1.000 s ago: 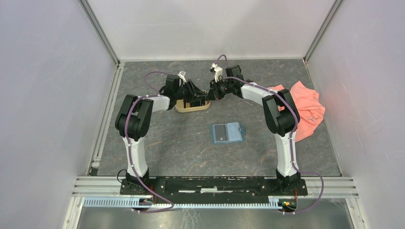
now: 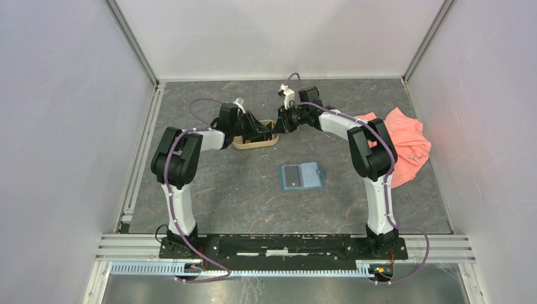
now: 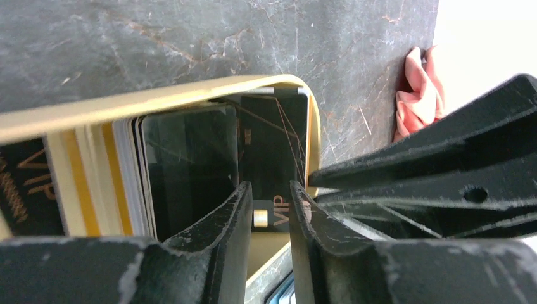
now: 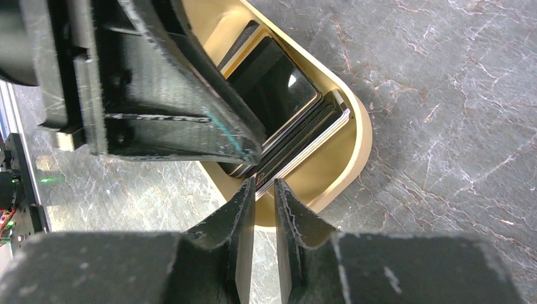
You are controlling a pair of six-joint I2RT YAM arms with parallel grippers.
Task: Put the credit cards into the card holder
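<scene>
A cream tray (image 2: 247,145) holds upright and leaning cards, including a black card (image 3: 190,164) and a dark card with "vip" lettering (image 3: 272,145). My left gripper is over these cards, fingers a little apart; whether it touches a card is unclear. My right gripper is at the tray's rim, fingers close together; what is between them is hard to see. The blue card holder (image 2: 309,175) lies open on the table below the tray in the top view.
A pink cloth (image 2: 409,145) lies at the right side. Grey marble table is clear around the card holder and in front of the tray. Both grippers are very close to each other at the tray.
My left arm has shifted slightly down in the top view over the tray. The right arm looks unchanged.
</scene>
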